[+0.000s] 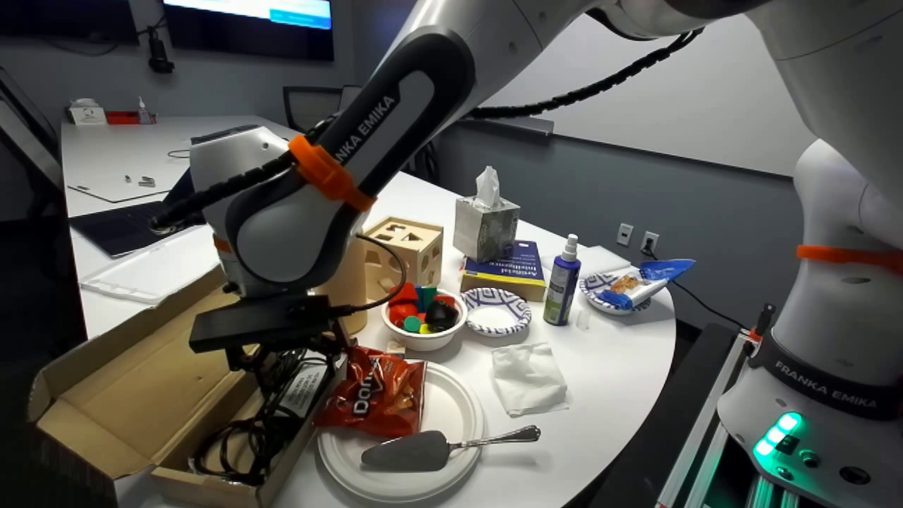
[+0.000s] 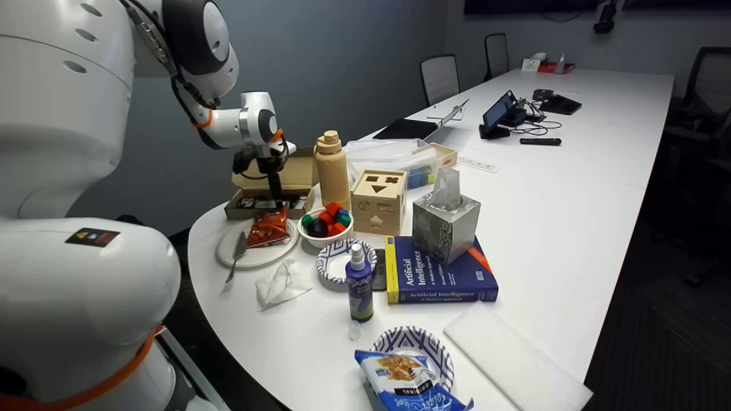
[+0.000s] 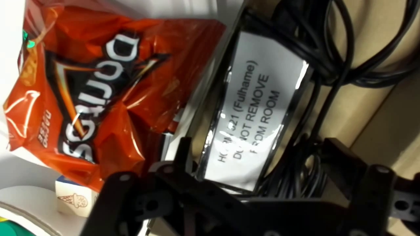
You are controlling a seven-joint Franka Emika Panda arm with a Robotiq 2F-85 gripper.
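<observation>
My gripper stands open above the cardboard box [image 1: 211, 406], fingers pointing down. In the wrist view a black power brick with a white label [image 3: 252, 114] lies between and beyond the two fingers. Nothing is gripped. Coiled black cables [image 3: 311, 169] lie in the box on the right finger's side. Left of the box wall, a red Doritos bag [image 3: 102, 90] rests on the white plate [image 1: 461, 394]. In exterior view 1 my fingers are partly lost against the dark cables, so their exact height over the brick is hard to judge.
A cake server [image 1: 415, 451] lies across the plate. A bowl of colored blocks [image 1: 425, 340], a tan bottle [image 2: 332, 168] and a wooden shape cube [image 1: 408, 247] stand close to the box. The open box flap [image 1: 93, 423] sticks out leftward. Bare table surrounds the napkin [image 1: 529, 378].
</observation>
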